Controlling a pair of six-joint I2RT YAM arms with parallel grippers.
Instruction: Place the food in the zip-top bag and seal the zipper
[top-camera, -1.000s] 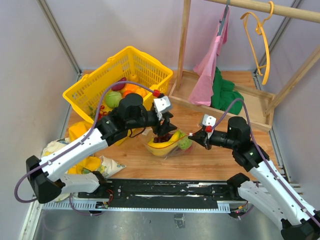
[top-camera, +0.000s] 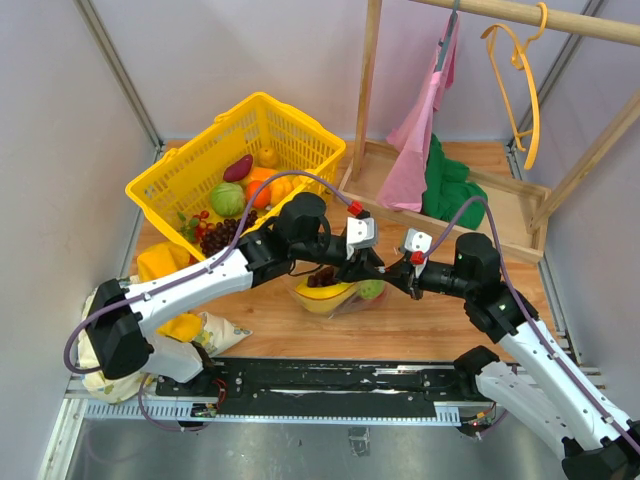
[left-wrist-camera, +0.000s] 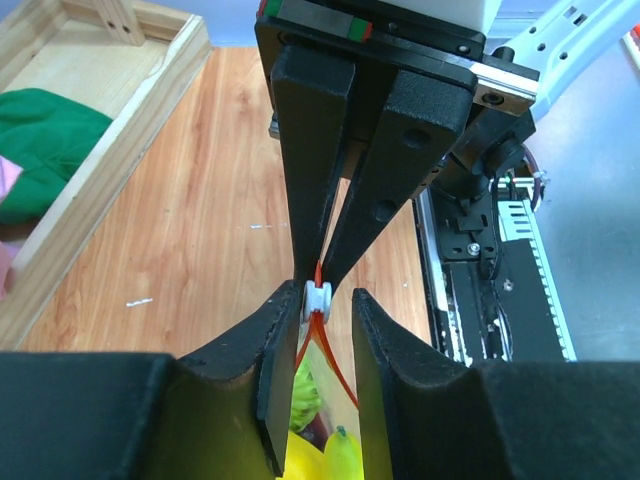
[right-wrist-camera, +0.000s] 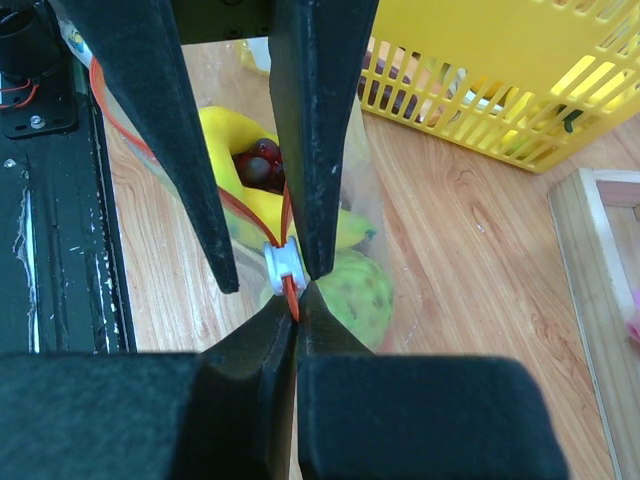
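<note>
The zip bag (top-camera: 330, 298) holds bananas, dark grapes and green produce on the wooden floor below both grippers. My right gripper is shut on the red zipper strip just beside its white slider (right-wrist-camera: 284, 262). My left gripper is part open around that slider (left-wrist-camera: 317, 298), its fingers either side of it; whether they touch it is unclear. The two grippers meet nearly tip to tip above the bag in the top view.
A yellow basket (top-camera: 160, 195) of produce stands at the back left. A wooden rack (top-camera: 520, 220) with pink and green cloths is at the back right. Yellow and patterned cloths (top-camera: 180, 325) lie front left.
My left arm has moved right and down toward my right gripper, bringing its fingers to the zipper slider. The right arm has stayed still.
</note>
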